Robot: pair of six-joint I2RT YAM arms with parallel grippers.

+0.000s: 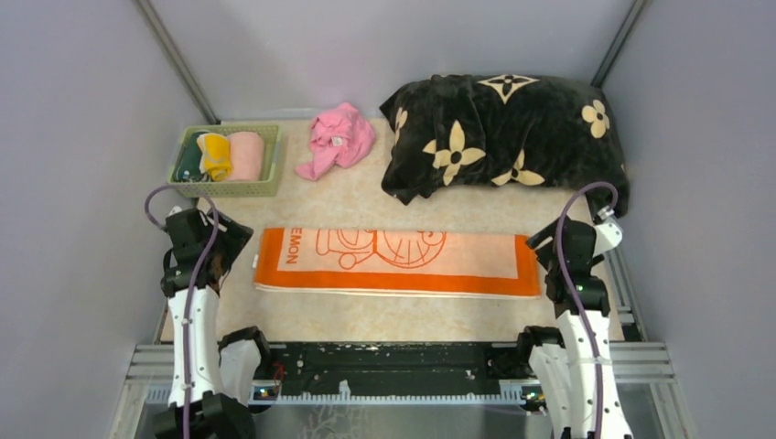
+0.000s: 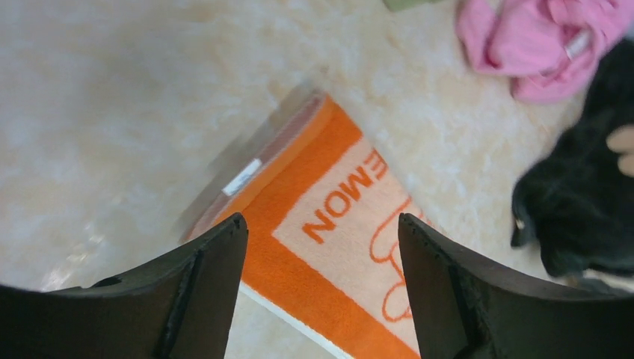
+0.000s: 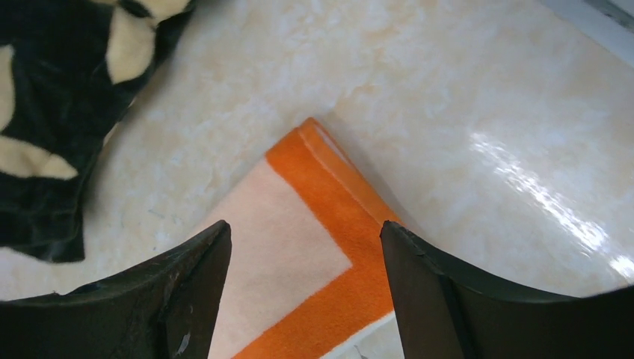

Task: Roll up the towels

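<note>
An orange-bordered towel (image 1: 393, 261) lies folded into a long flat strip across the middle of the table, its print and letters facing up. Its left end, with a small white tag, shows below my left gripper in the left wrist view. That gripper stands open above the table, with no cloth pinched between its fingers. At the other end, my right gripper is also open, raised over the right end of the towel (image 3: 299, 247) and holding nothing. Both arms are clear of the cloth.
A green basket (image 1: 224, 188) holding several rolled towels stands at the back left. Beside it lies a crumpled pink cloth (image 1: 339, 139). A dark flower-patterned cushion-like bundle (image 1: 512, 137) fills the back right. Bare table (image 1: 393, 320) runs along the front.
</note>
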